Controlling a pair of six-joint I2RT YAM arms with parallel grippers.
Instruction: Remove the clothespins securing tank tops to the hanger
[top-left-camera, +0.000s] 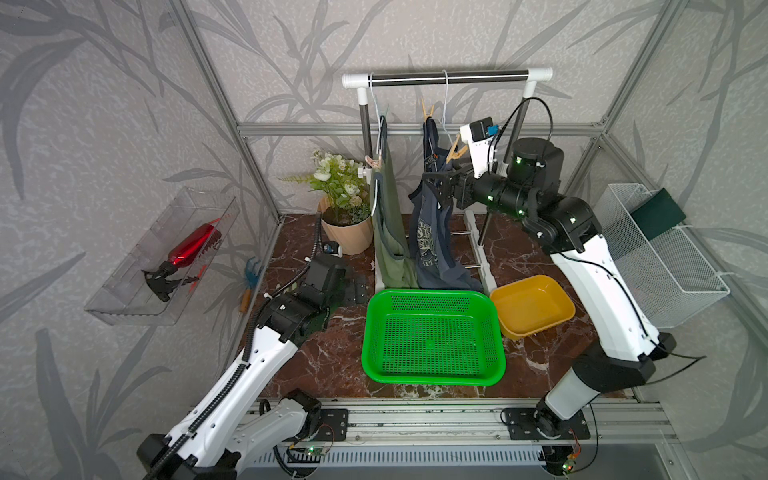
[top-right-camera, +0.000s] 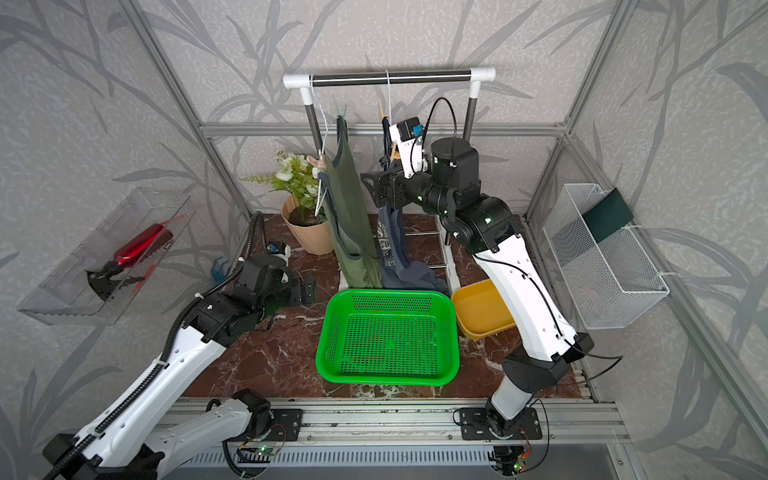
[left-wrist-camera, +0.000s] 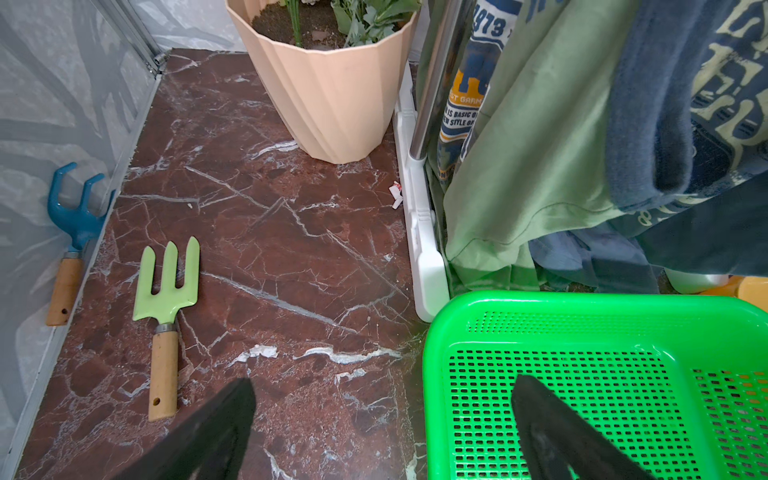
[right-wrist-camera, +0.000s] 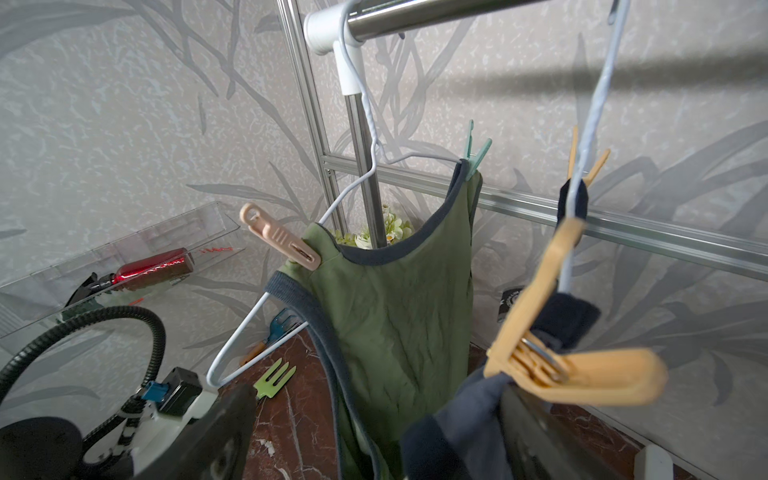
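Note:
An olive-green tank top (right-wrist-camera: 392, 320) hangs from a white hanger (right-wrist-camera: 349, 185). A pink clothespin (right-wrist-camera: 280, 234) sits at one shoulder, a teal clothespin (right-wrist-camera: 477, 149) at the other. The dark blue tank top (top-left-camera: 436, 240) hangs to its right. In the right wrist view, an orange-yellow clothespin (right-wrist-camera: 552, 360) stands large and close, above one finger, by the blue tank's shoulder; another yellow one (right-wrist-camera: 588, 160) pinches its far strap. My right gripper is open at the blue tank top, some cloth showing between its fingers. My left gripper is open and empty, low by the basket.
A green basket (top-left-camera: 370, 344) stands in front of the rack, with an orange tray (top-left-camera: 532, 308) to its right. The plant pot (left-wrist-camera: 336, 104) is left of the rack. A garden fork (left-wrist-camera: 165, 320) lies on the table. The rack's bar (top-left-camera: 480, 77) runs overhead.

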